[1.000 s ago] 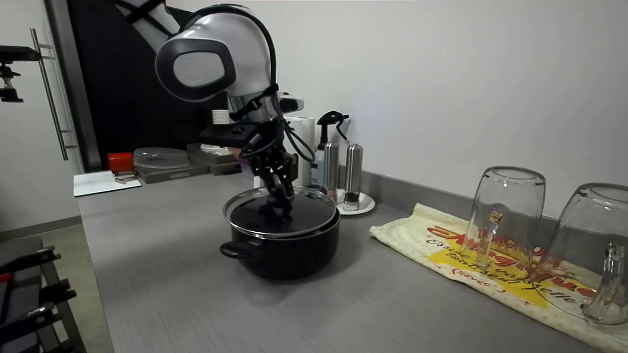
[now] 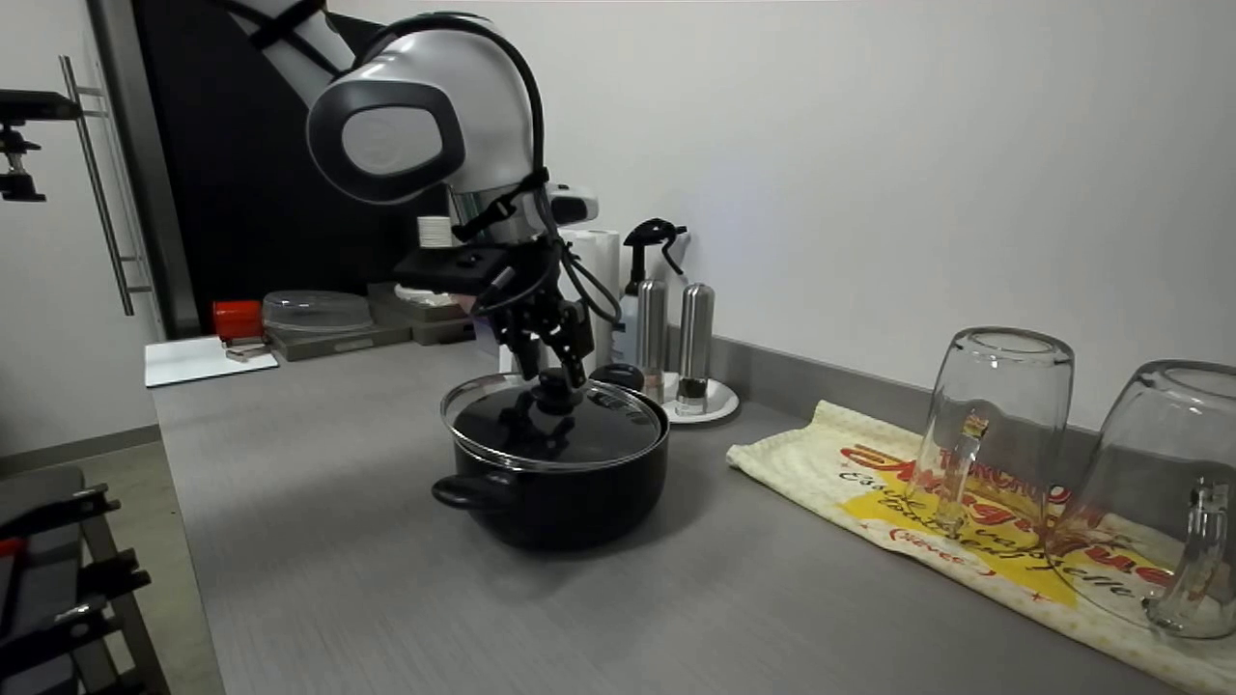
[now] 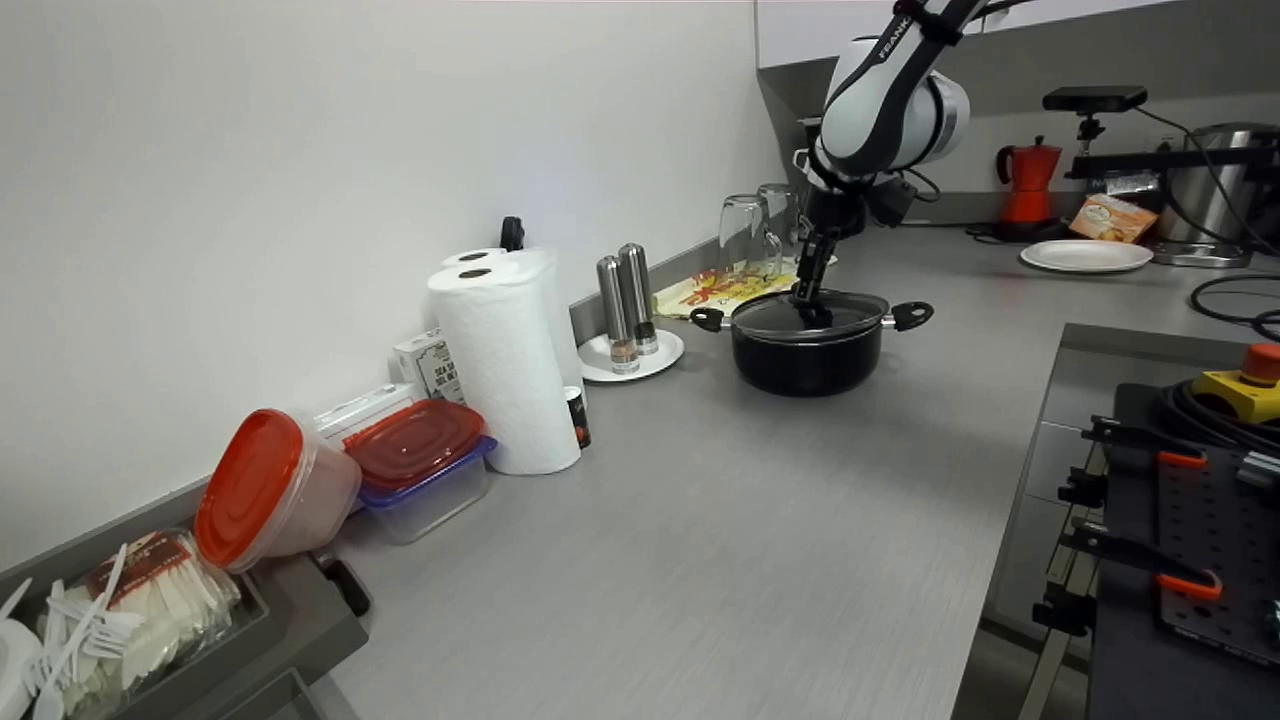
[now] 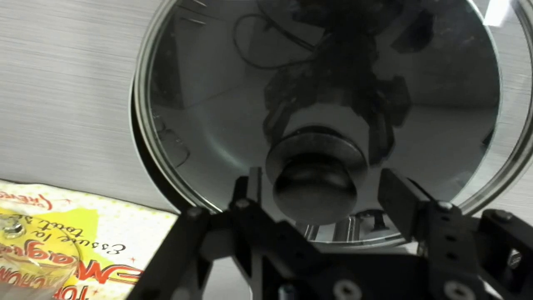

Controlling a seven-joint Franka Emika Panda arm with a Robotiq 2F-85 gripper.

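A black two-handled pot stands on the grey counter, covered by a dark glass lid with a metal rim. In the wrist view the lid's round black knob lies between the two fingers of my gripper, with a gap on either side. The gripper is open, its fingertips just above the lid and around the knob without pinching it. Exterior view 2 shows the lid resting across the pot, while the gripper's dark fingers partly cover the knob.
Two upturned glass mugs stand on a printed cloth to the right. A white plate with two metal grinders and paper towel rolls line the wall. The counter in front is free.
My gripper has opened around the knob, having been closed on it. The lid has dropped slightly and shifted a little to the right, now lying more evenly on the pot.
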